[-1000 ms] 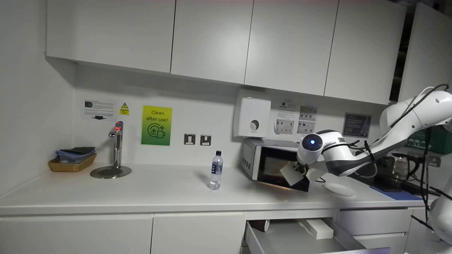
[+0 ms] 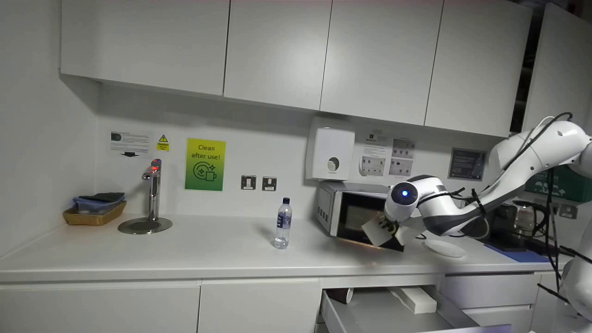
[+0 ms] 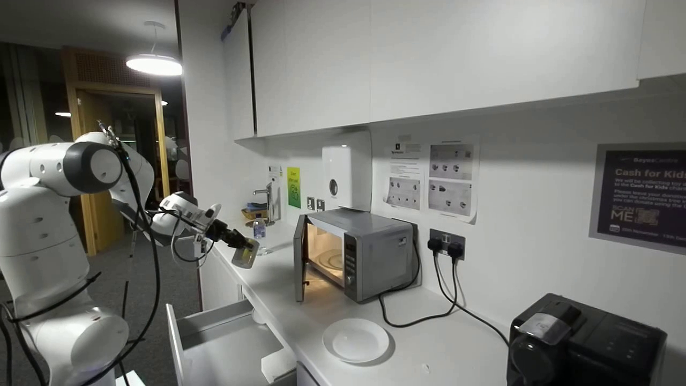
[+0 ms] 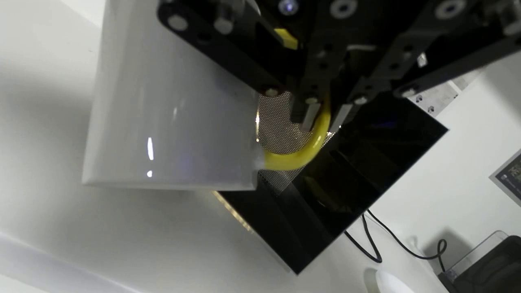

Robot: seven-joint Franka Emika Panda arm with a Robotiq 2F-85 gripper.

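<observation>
In the wrist view, a white mug with a yellow handle fills much of the left side. My gripper is shut on that handle, a finger on either side of it. Tilted, the mug hangs above the counter in front of the microwave door in exterior view 1. From the other side, the mug shows at the end of the gripper, out near the counter's front edge and apart from the microwave. What is inside the mug cannot be seen.
The microwave stands with its door open and its inside lit. A white plate lies beside it. Below, a drawer is pulled out, with a cup and a white box inside. A bottle stands on the counter.
In exterior view 1, the arm and mug have shifted slightly left and a little lower. The handle is still gripped, and the microwave, drawer and bottle have not moved.
</observation>
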